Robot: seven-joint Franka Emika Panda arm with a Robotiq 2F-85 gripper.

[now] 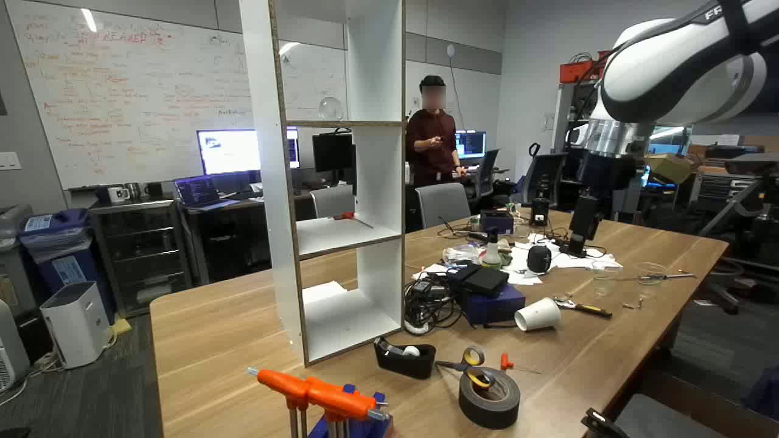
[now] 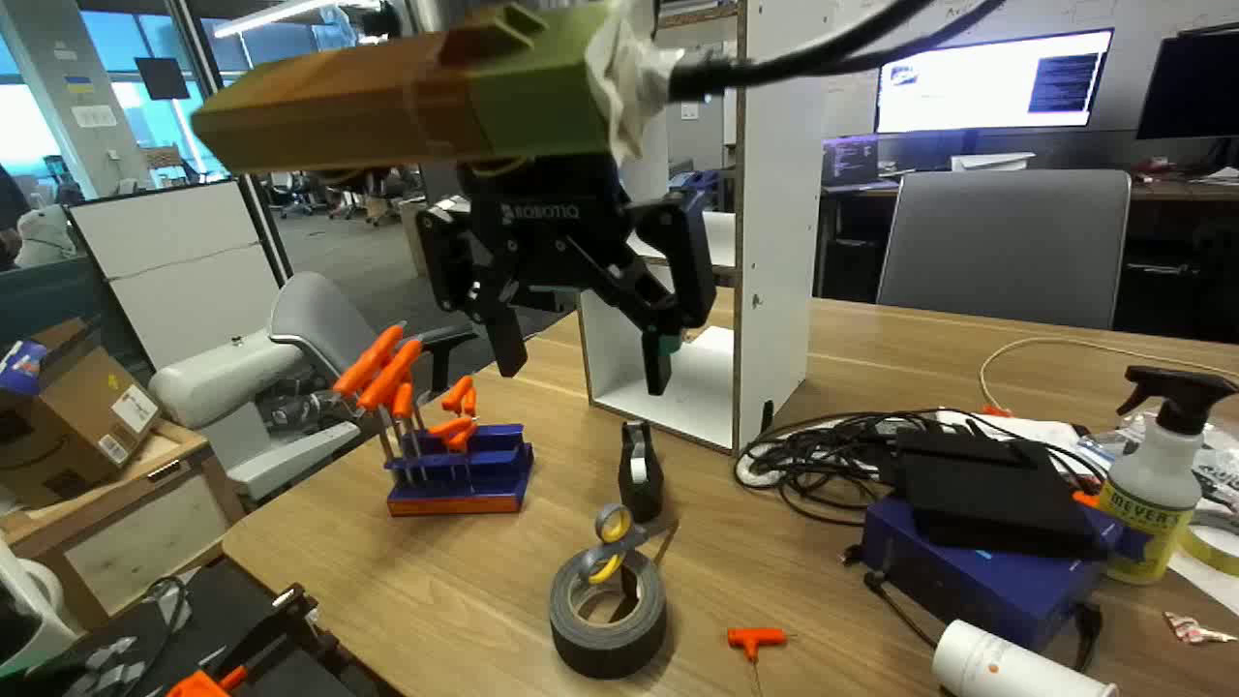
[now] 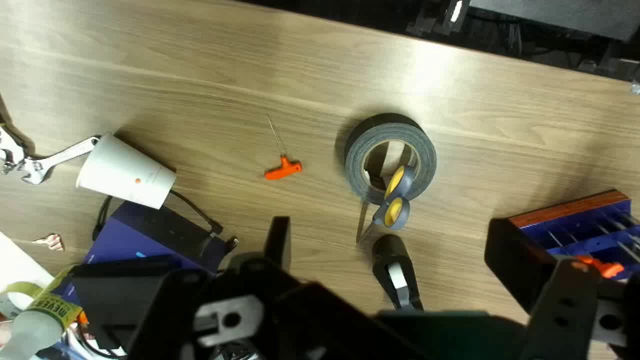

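My gripper (image 2: 583, 354) is open above the table, its black fingers wide apart with nothing between them. In the wrist view, one of the fingers (image 3: 277, 243) shows left of centre and the other at lower right. Below lies a roll of dark tape (image 3: 424, 157), with grey-and-yellow scissors (image 3: 381, 214) leaning on its rim. A black tape dispenser (image 3: 390, 249) stands close to the scissors. An orange T-handle hex key (image 3: 283, 170) lies loose on the wood. More orange-handled keys stand in a blue holder (image 2: 473, 501).
A white shelf unit (image 1: 350, 321) rises from the table behind the dispenser. A white cup (image 1: 538, 315) lies on its side near a blue box (image 1: 496, 305), tangled cables (image 1: 432, 299) and a spray bottle (image 2: 1156, 476). Bare wood lies along the table's near edge.
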